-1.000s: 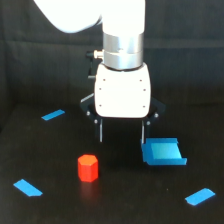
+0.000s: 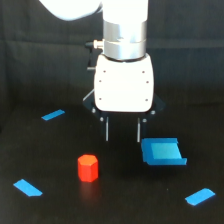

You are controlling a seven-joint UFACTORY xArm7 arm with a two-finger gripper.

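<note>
My gripper hangs near the middle of the camera view, below the white hand, its two thin fingers pointing down. The fingers stand apart, with only dark background showing between them. A red block, with a hexagonal outline, sits on the dark table to the lower left of the gripper. To the lower right is a small blue square tray with a lighter blue inside. It looks empty. No contact shows between the gripper and the block or the tray.
Blue tape strips lie on the dark table at the far left, front left and front right. A dark curtain hangs behind. Table space between the block and the tray is clear.
The hand has moved slightly up in the view. Its fingers now appear closer together than before, with a gap still between them. The red block and blue tray have stayed put.
</note>
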